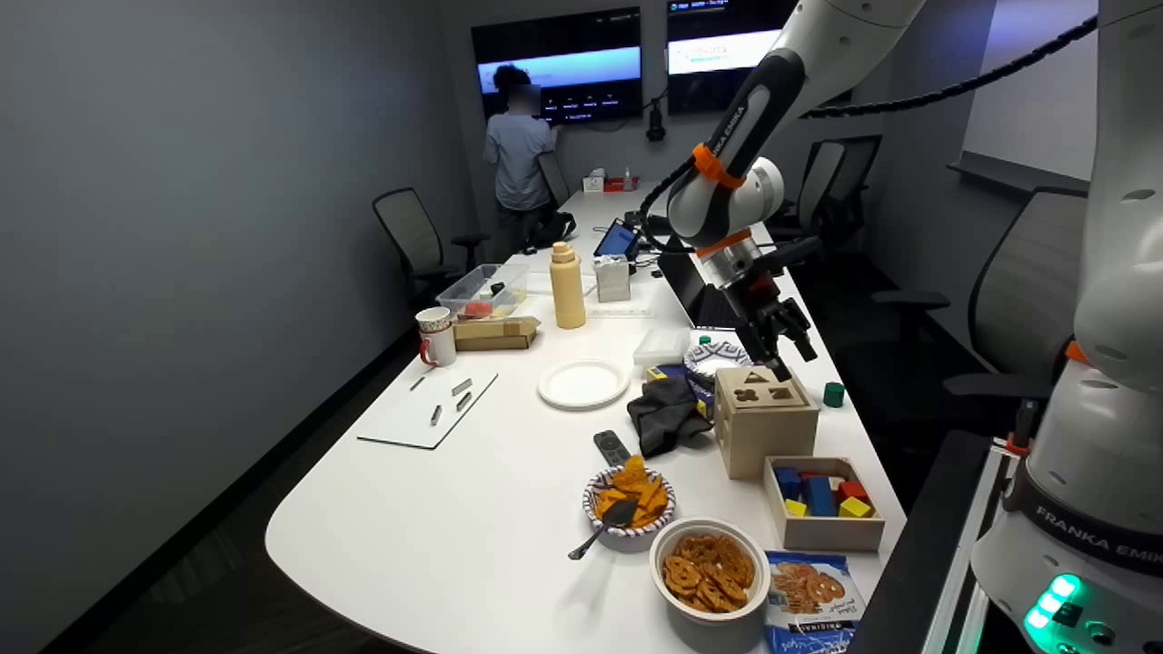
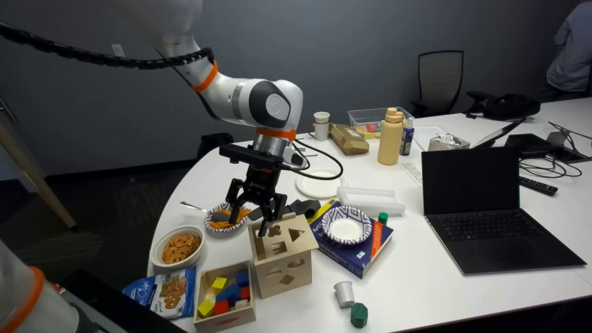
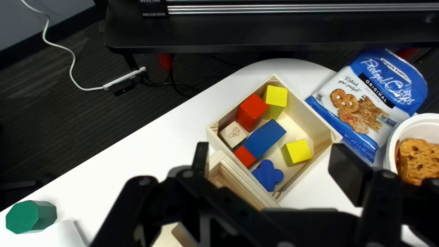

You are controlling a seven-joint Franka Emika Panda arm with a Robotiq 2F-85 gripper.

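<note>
My gripper (image 2: 248, 225) stands open above the wooden shape-sorter box (image 2: 286, 274), with nothing between its fingers. That box has shaped holes in its top and side. Beside it sits a shallow wooden tray (image 3: 317, 113) of coloured blocks. In the wrist view the tray holds a blue rectangular block (image 3: 264, 138), a blue flower-shaped block (image 3: 268, 174), a yellow block (image 3: 297, 152) near its middle, another yellow block, red blocks and a wooden cube (image 3: 233, 134) marked with a 4. A green block (image 2: 359, 314) and a small grey cup (image 2: 344, 294) lie on the table outside the tray.
Close to the tray are a pretzel bag (image 1: 812, 601), a bowl of pretzels (image 1: 710, 570) and a patterned bowl of chips (image 1: 630, 498). A book (image 2: 355, 256) carrying a patterned bowl lies behind the sorter. An open laptop (image 2: 499, 233) stands farther along. The table's front left is clear.
</note>
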